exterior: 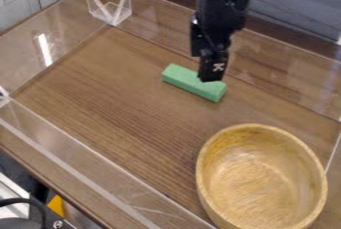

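Observation:
The black gripper (210,69) hangs from the top centre in the camera view, open, its fingertips just above and behind a green block (192,84) lying on the wooden table (107,123).
A large tan bowl (261,188) sits at the lower right. A clear plastic object (110,4) stands at the upper left. A yellow item (54,207) and black cable are at the lower left edge. The middle and left of the table are open.

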